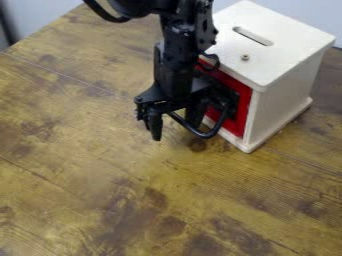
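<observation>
My black gripper (171, 112) hangs low over the wooden floor, beside the white box (274, 75) on its left side. The box has a red front panel (233, 118) with dark fittings, largely hidden behind my arm and its cables. Whether the fingers are open or shut, or touch the panel, I cannot tell.
Bare wooden surface (94, 180) fills the left and front of the view. The box takes up the upper right, with a slot and a small bolt on its top. A pale wall edge shows at the top left.
</observation>
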